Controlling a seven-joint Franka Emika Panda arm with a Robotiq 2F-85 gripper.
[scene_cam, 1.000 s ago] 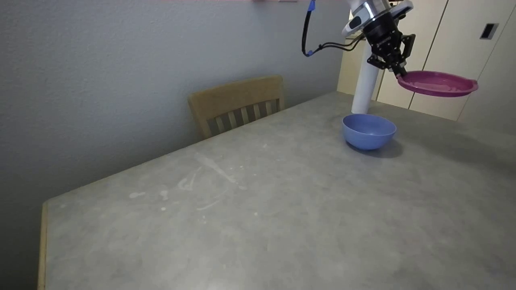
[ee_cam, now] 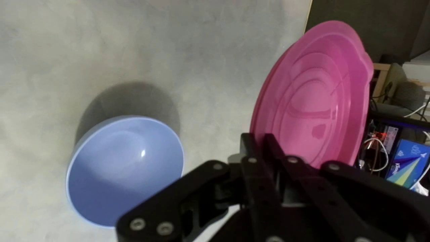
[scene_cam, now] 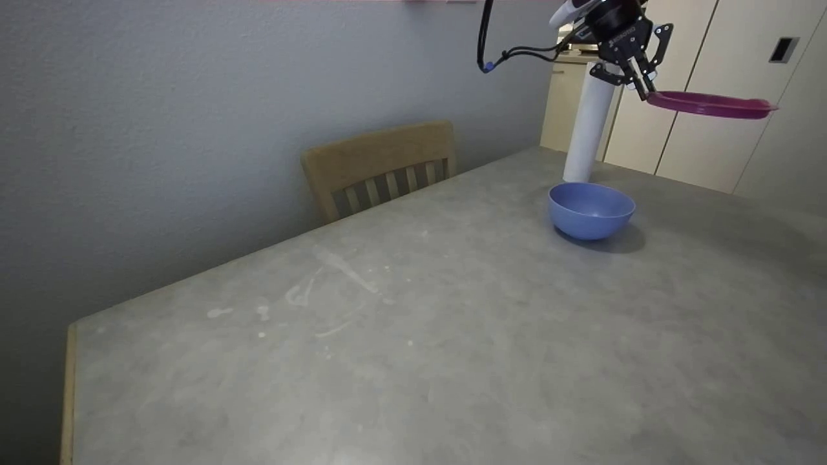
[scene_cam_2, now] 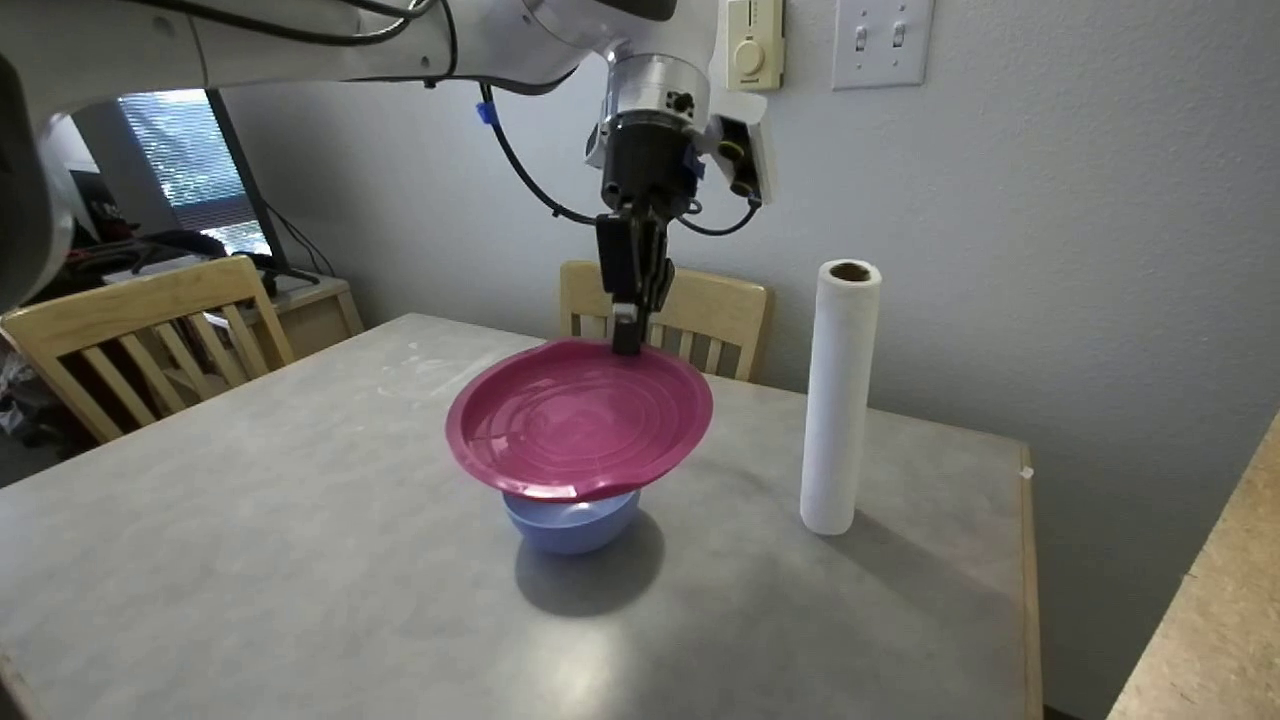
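My gripper is shut on the rim of a round pink lid, holding it up in the air above the table. In exterior view 1 the lid extends right from the fingertips, nearly edge-on. On the table below stands an upright blue bowl. Looking down from the wrist, the bowl appears empty and lies left of the gripper, while the lid reaches up and to the right. The lid and bowl are apart; in exterior view 2 the lid hides the top of the bowl.
A white paper roll stands upright on the table, near the wall. Wooden chairs stand at the table's edges. Most of the grey tabletop is bare.
The gripper and the pink lid have risen, and the lid has shifted slightly right and now shows more edge-on. The blue bowl has stayed in place.
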